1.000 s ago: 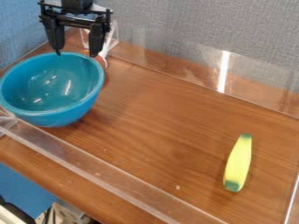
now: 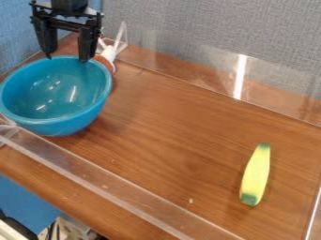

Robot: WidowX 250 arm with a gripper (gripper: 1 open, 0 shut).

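My black gripper (image 2: 67,47) hangs open over the back rim of a teal bowl (image 2: 56,105) at the left of the table, with nothing seen between its fingers. The bowl looks empty. A yellow object with green ends (image 2: 254,174), shaped like a banana or corn, lies on the right part of the table. Behind the bowl and gripper, at the back, is a white and orange item (image 2: 108,58), partly hidden.
The wooden table (image 2: 170,131) is clear in its middle. Clear low barriers run along its back and front edges. Grey padded walls (image 2: 226,33) stand behind.
My gripper has shifted slightly to the left over the last second. The bowl and the yellow object have not moved.
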